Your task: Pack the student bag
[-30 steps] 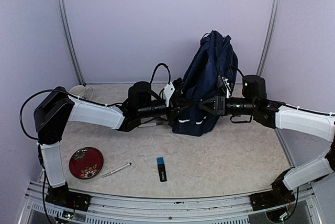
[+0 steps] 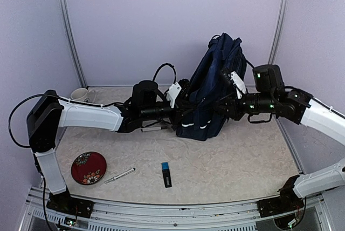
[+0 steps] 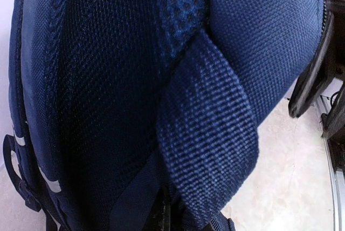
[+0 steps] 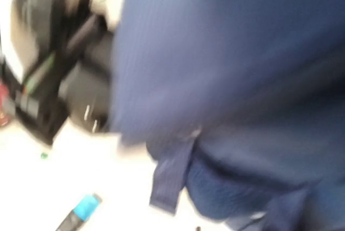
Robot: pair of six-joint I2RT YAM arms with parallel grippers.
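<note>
A navy backpack (image 2: 215,69) stands upright at the back right of the table, its mesh panel and straps (image 3: 205,128) filling the left wrist view. My left gripper (image 2: 186,107) is shut on the backpack at its left side, the held part lying at the bottom of that view. My right gripper (image 2: 221,107) is at the backpack's right front; whether it is open or shut is hard to make out, and the right wrist view is blurred, mostly navy fabric (image 4: 232,42).
A highlighter (image 2: 166,175) and a pen (image 2: 119,175) lie in front, beside a red floral plate (image 2: 89,167). A white mug (image 2: 79,95) stands at the back left. The front right is clear.
My right gripper has moved slightly to the right at the backpack's front. My left gripper has barely moved.
</note>
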